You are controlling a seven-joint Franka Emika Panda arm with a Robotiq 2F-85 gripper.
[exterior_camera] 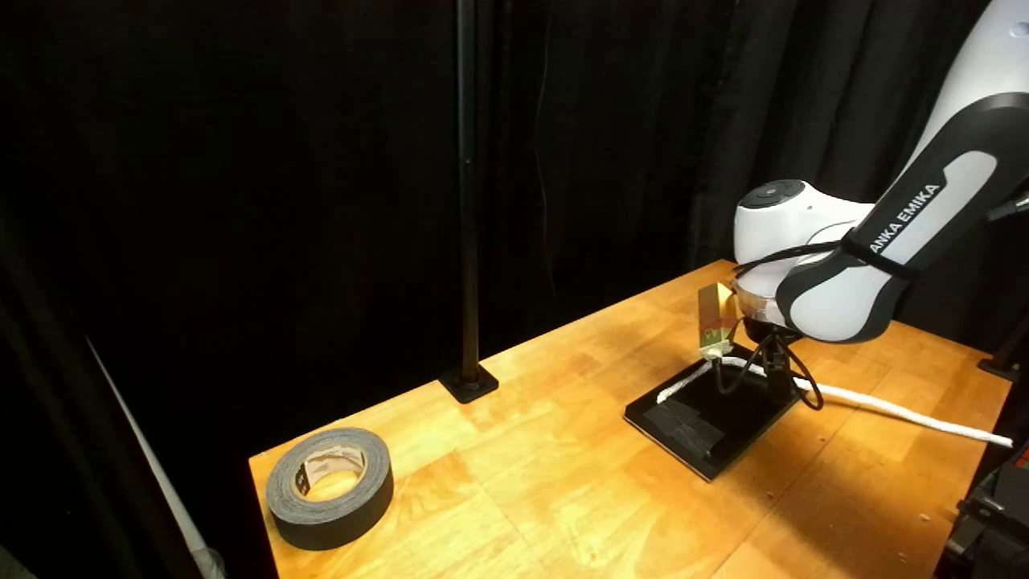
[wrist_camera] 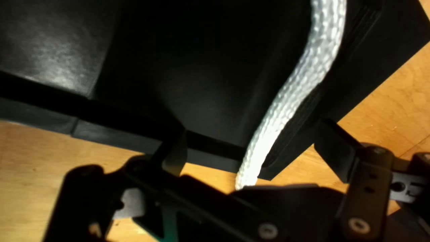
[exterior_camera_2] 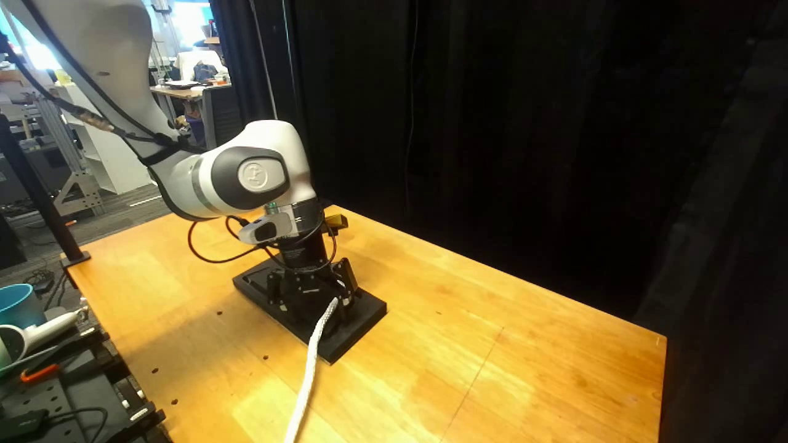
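Observation:
A white braided rope [exterior_camera: 907,415] runs from the table onto a black rectangular board [exterior_camera: 738,415], where its end lies near the board's far-left edge. My gripper [exterior_camera_2: 314,295] points down over that board [exterior_camera_2: 363,313], its fingers apart. In the wrist view the rope [wrist_camera: 300,82] crosses the board [wrist_camera: 193,92] and passes between the spread fingers, touching neither that I can see. The gripper body hides part of the rope beneath it. Toward the front of exterior view 2, the rope [exterior_camera_2: 309,376] trails off the board along the wood.
A roll of dark grey tape [exterior_camera: 330,516] lies at the table's left corner. A black post on a foot [exterior_camera: 469,382] stands along the back edge. Cables loop beside the gripper. Much bare wooden table [exterior_camera_2: 502,339] surrounds the board.

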